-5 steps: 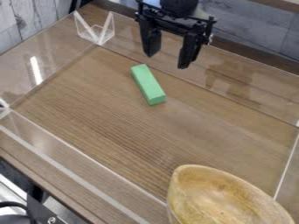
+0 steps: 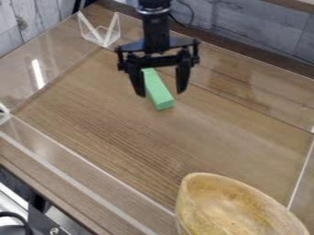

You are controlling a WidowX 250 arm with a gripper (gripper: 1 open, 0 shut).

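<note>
A green block (image 2: 160, 96) lies lengthwise on the wooden table (image 2: 110, 138), upper middle of the view. My black gripper (image 2: 153, 69) hangs over its far end from the top, open, with a finger out to either side of the block. Whether it touches the block cannot be told.
A large cream bowl (image 2: 233, 207) sits at the bottom right. The table is otherwise largely clear in the middle and right. A clear V-shaped stand (image 2: 101, 27) is at the back left, near the table's edge.
My gripper has moved left from the back right to over the green block and has turned. The block and bowl look unmoved.
</note>
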